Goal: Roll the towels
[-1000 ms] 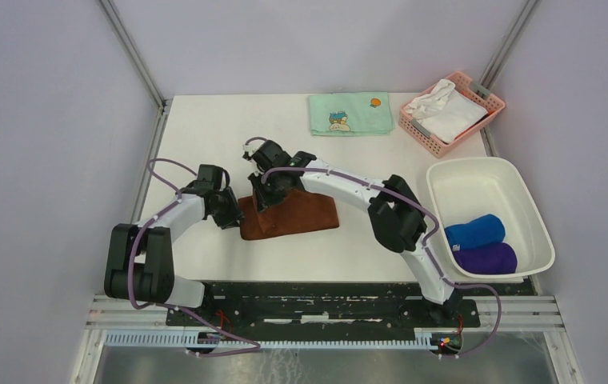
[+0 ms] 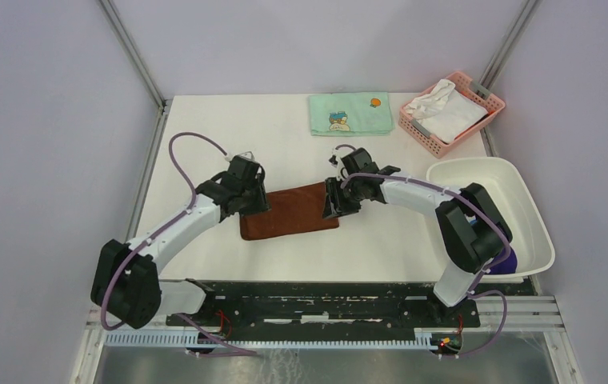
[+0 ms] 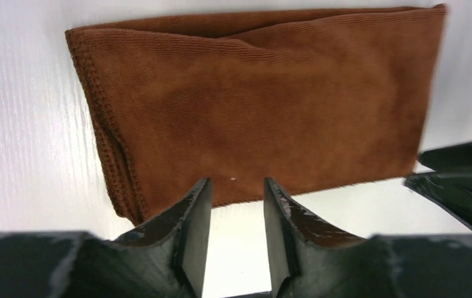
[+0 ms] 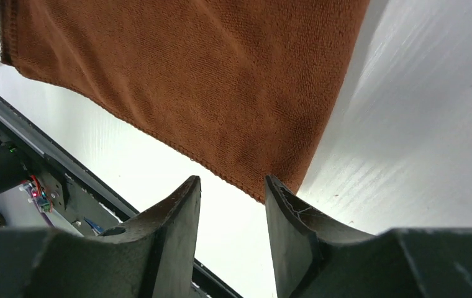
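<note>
A folded brown towel [image 2: 294, 214] lies flat as a long rectangle on the white table, its layered hem edge at the left and a slight wrinkle along its far side in the left wrist view. Over its left end is my left gripper [image 2: 259, 210], part open; between its fingertips there is only a gap, with the towel beyond. Above the right end stands my right gripper [image 2: 339, 210], likewise part open and empty, the towel's near right corner [image 4: 280, 180] lying beyond its fingertips. A folded green towel [image 2: 349, 114] lies at the back.
At the right, a large white bin [image 2: 489, 166] holds a purple roll [image 2: 506, 262] and a blue one, partly hidden by my right arm. A pink basket [image 2: 429, 142] with white cloths stands back right. Table around the brown towel is clear.
My right gripper has swung right, from the towel's left part to its right end. The left gripper has moved right, over the left end. The towel's left part now looks flatter.
</note>
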